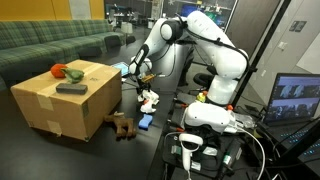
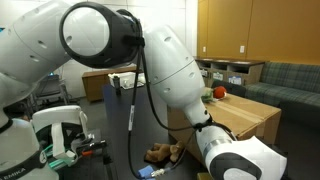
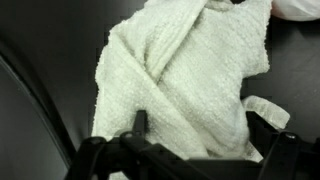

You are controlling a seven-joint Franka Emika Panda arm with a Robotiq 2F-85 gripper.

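Note:
A crumpled white cloth (image 3: 175, 70) fills the middle of the wrist view, lying on the dark tabletop. My gripper stands open over its near part, the two black fingers spread left and right with white fabric visible between them. In exterior view 1 the cloth (image 1: 149, 103) is a small white heap to the right of the cardboard box, with my gripper (image 1: 143, 89) low above it. Whether the fingertips touch the fabric I cannot tell. The arm hides both cloth and gripper in exterior view 2.
A large cardboard box (image 1: 65, 108) stands left of the cloth, with a red item and a dark block (image 1: 72, 89) on top. Brown objects (image 1: 124, 127) and a blue item (image 1: 146, 121) lie in front. A white rounded thing (image 3: 297, 9) is near the cloth's far right.

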